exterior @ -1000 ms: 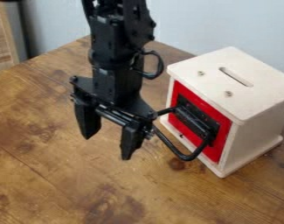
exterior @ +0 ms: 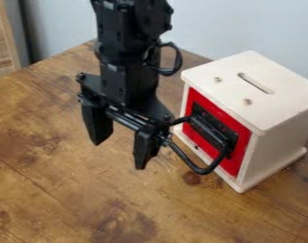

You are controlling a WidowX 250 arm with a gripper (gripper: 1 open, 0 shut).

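Observation:
My black gripper (exterior: 120, 134) hangs above the wooden table (exterior: 81, 199), open, with nothing between its two fingers. To its right stands a pale wooden box (exterior: 267, 100) with a slot in its top and a red front panel (exterior: 202, 95) facing left. A black fitting (exterior: 212, 129) is mounted on that panel. A black curved cable or bar runs low in front of the panel, beside my right finger; what it joins is hard to tell.
The table is bare at the left and in front. A light wall is behind, and a wooden panel (exterior: 2, 43) stands at the far left edge.
My gripper has shifted very slightly over the last second, staying left of the box and open. The box has not moved.

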